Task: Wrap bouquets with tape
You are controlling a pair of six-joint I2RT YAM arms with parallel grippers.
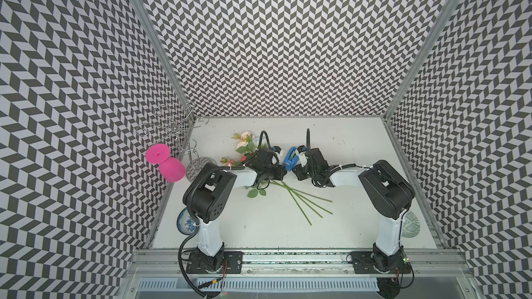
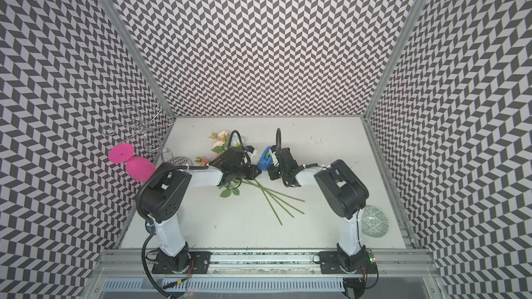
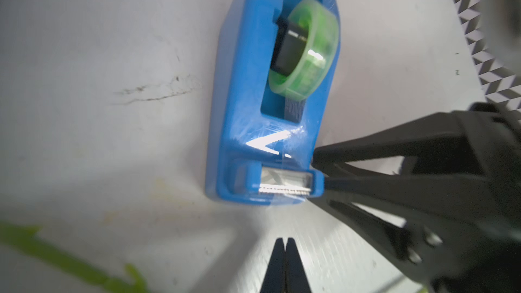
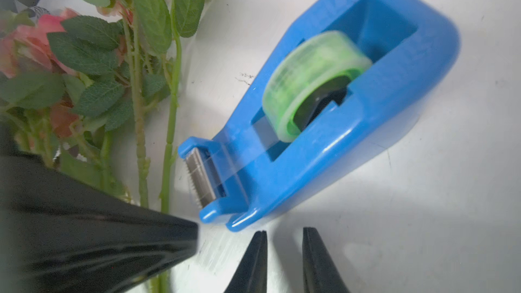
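A blue tape dispenser (image 3: 238, 119) with a green tape roll (image 3: 312, 48) stands between my grippers. Clear tape (image 4: 238, 152) runs from the roll to its metal cutter (image 4: 200, 179). My left gripper is shut just in front of the cutter end, nothing showing between its fingertips. My right gripper is at the dispenser's side near the cutter, its fingertips a little apart; whether they grip anything is unclear. The bouquet's green stems (image 1: 304, 199) lie fanned on the table, its flowers (image 1: 243, 141) partly hidden by my left arm.
At the left stand a pink vase-like object (image 1: 172, 170) and a wire stand (image 1: 185, 133). A blue-patterned bowl (image 1: 186, 221) sits by my left arm, a pale patterned dish (image 2: 375, 221) by my right. The table's right rear is clear.
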